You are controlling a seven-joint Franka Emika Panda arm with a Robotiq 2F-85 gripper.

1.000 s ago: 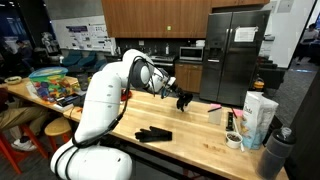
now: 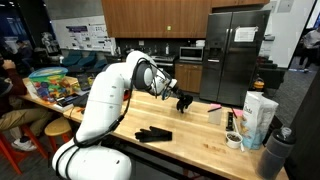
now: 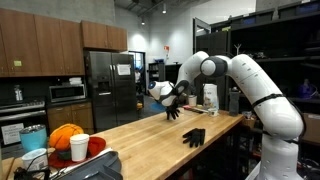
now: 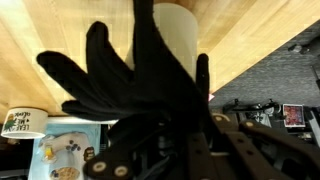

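A black glove (image 4: pixel 150 80) hangs across the middle of the wrist view, its fingers spread towards the upper left. My gripper (image 2: pixel 179 97) is shut on this glove, above the wooden table (image 2: pixel 205 140); the cloth covers most of the fingertips. Beyond the glove in the wrist view stands a pale round object (image 4: pixel 178 30), partly hidden, perhaps a cup or roll. Another black glove or pair of gloves (image 2: pixel 154 134) lies flat on the near part of the table, well apart from my gripper.
Along one table side stand a dark canister (image 2: pixel 276 153), a white bag (image 2: pixel 258 118) and a small tub (image 2: pixel 233 140). Exterior view 2 shows a red bowl (image 3: pixel 97 146) with a white cup (image 3: pixel 79 148). Much of the tabletop's middle is clear.
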